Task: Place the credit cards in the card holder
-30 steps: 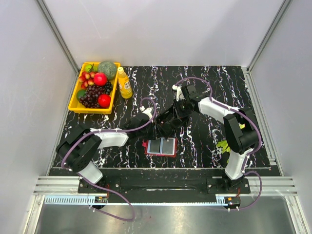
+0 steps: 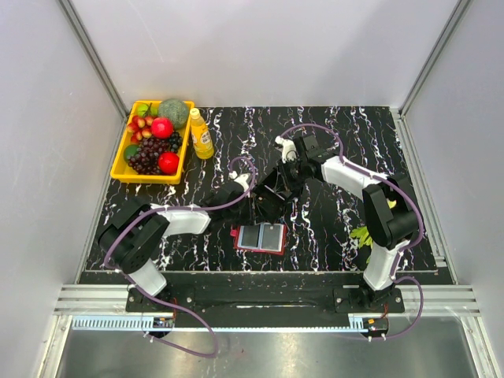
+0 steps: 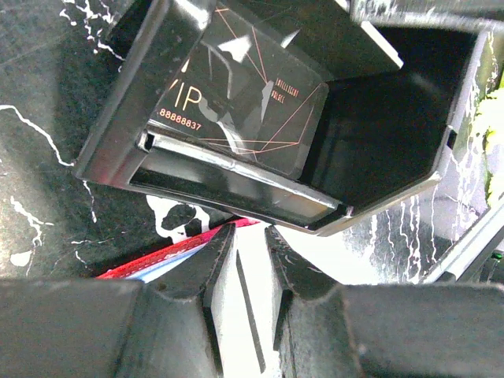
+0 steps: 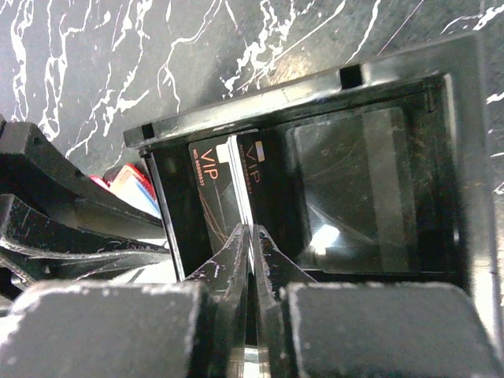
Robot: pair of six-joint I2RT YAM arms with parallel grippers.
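Note:
The black card holder (image 2: 270,206) sits in mid-table, seen close in both wrist views, its wall (image 4: 299,93) along the top in the right wrist view. Inside are dark VIP cards (image 3: 236,110) (image 4: 206,181) and a white-edged strip (image 4: 235,169). My left gripper is just below the holder, fingers slightly apart with nothing visible between them. My right gripper reaches into the holder at the strip's lower end; its fingertips are close together, and whether they grip it is unclear.
A red-rimmed case (image 2: 260,240) lies in front of the holder. A yellow fruit basket (image 2: 126,169) and a juice bottle (image 2: 201,138) stand at back left. Green leaves (image 2: 361,235) lie at right.
The left arm has shifted slightly to the right. The right gripper has barely moved.

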